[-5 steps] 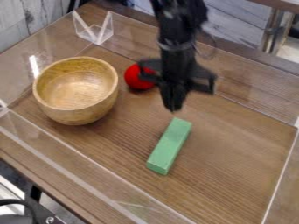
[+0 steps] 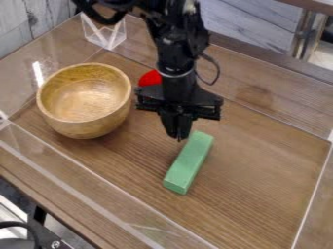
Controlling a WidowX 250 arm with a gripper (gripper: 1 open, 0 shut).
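Observation:
My black gripper [image 2: 180,124] hangs over the middle of the table, shut, with nothing visible between its fingers. Just below and right of its tip lies a long green block [image 2: 189,162], apart from it as far as I can tell. A yellow-tan bowl [image 2: 78,102] sits to the left. Behind the arm, a red object [image 2: 148,79] is partly hidden.
A clear plastic item [image 2: 101,27] stands at the back left. A pale ledge [image 2: 299,19] borders the back right. The wooden table [image 2: 267,146] is bare on the right and at the front.
My gripper has come forward and down in the view, toward the green block. The block and bowl are where they were; more of the red object is covered by the arm.

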